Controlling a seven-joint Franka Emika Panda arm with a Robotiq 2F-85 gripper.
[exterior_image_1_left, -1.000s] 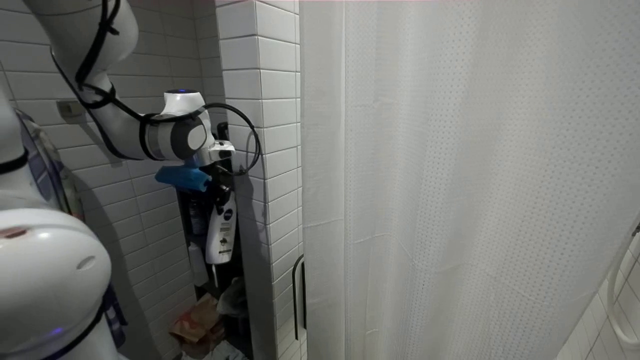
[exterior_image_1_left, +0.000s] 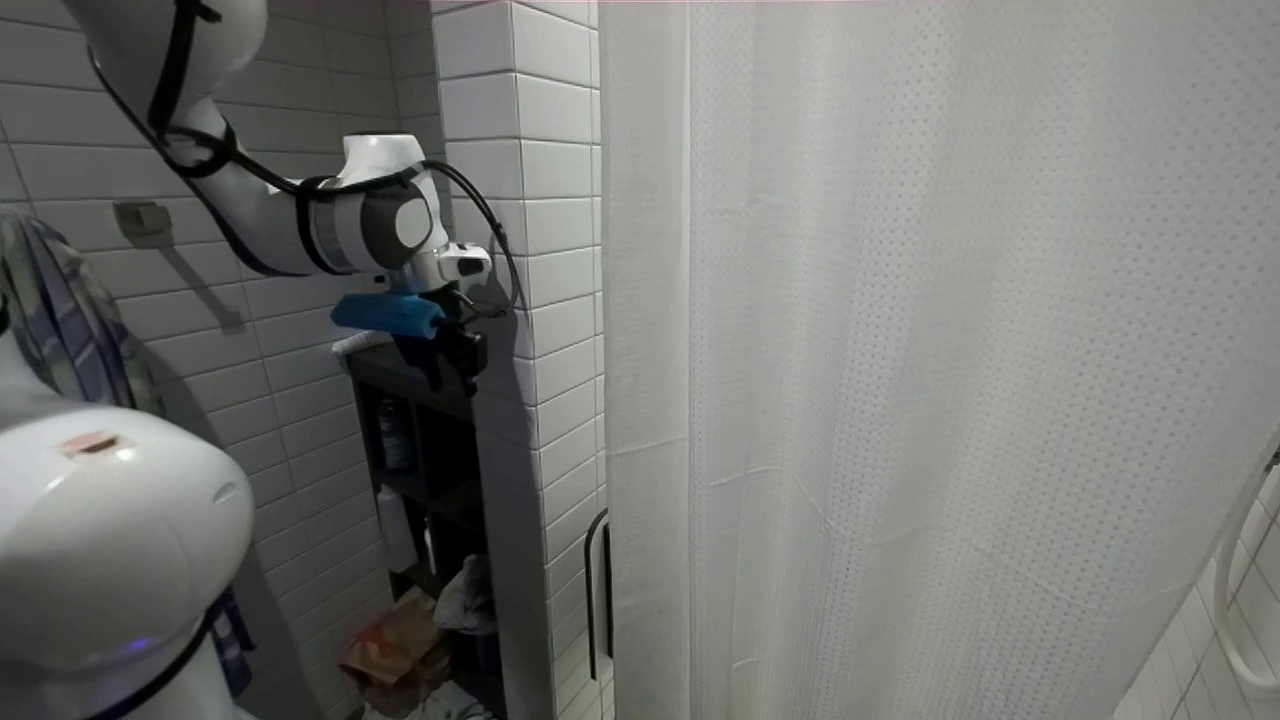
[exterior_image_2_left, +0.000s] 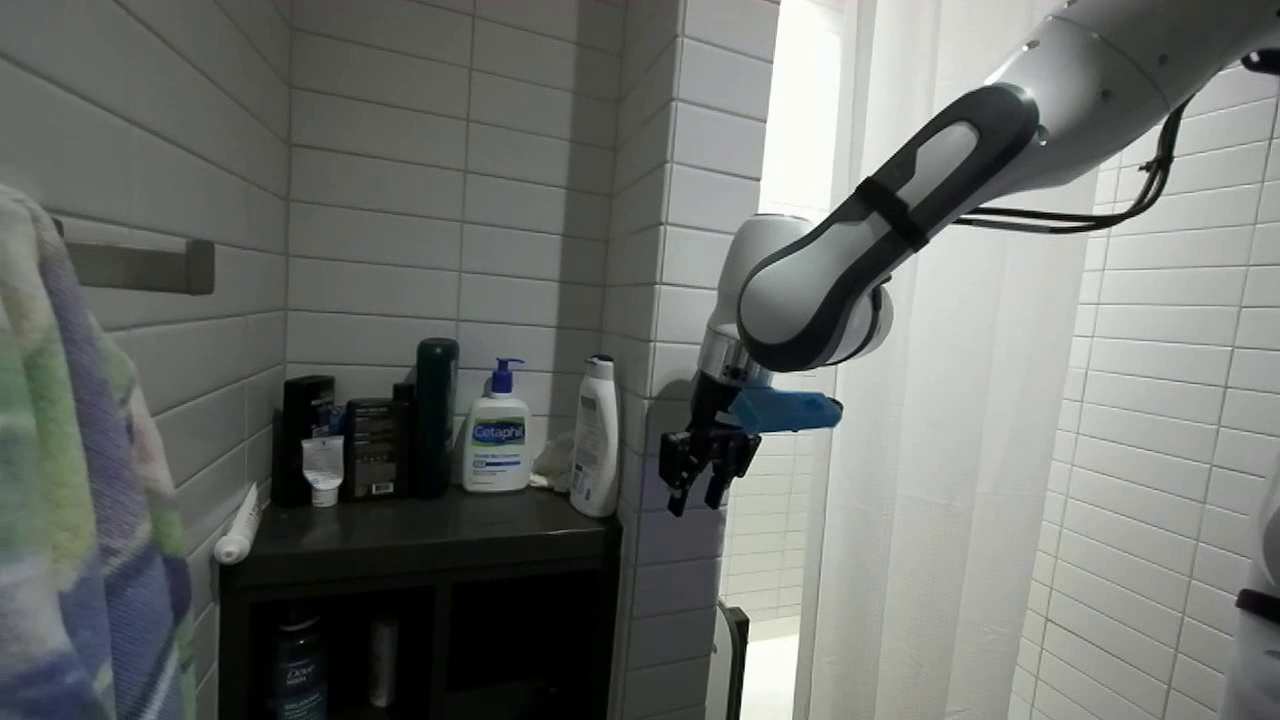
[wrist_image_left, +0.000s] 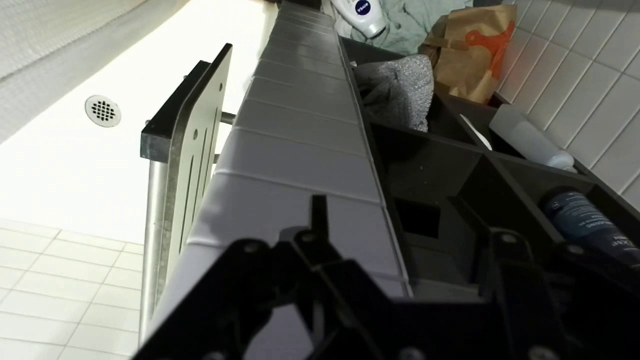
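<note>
My gripper (exterior_image_2_left: 698, 494) hangs open in the air beside the tiled pillar, fingers pointing down and nothing between them. In the wrist view, the gripper looks down along the pillar, its two dark fingers apart. A white bottle with a round dark-blue Nivea label (wrist_image_left: 361, 13) lies far below on pale green cloth (wrist_image_left: 414, 27), at the top of the wrist view. Part of that bottle is cut off by the frame edge. A blue attachment (exterior_image_1_left: 390, 314) sits on the wrist above the fingers.
A dark shelf unit (exterior_image_2_left: 432, 540) stands left of the pillar. On its top are a Cetaphil pump bottle (exterior_image_2_left: 495, 444), a white bottle (exterior_image_2_left: 596, 444) and several dark containers. The white shower curtain (exterior_image_1_left: 936, 360) hangs right of the pillar. A paper bag (wrist_image_left: 471, 51) lies low down.
One second ago the white bottle hung at my gripper's fingers in front of the shelf. Now the fingers are empty, and the gripper has moved up and slightly right.
</note>
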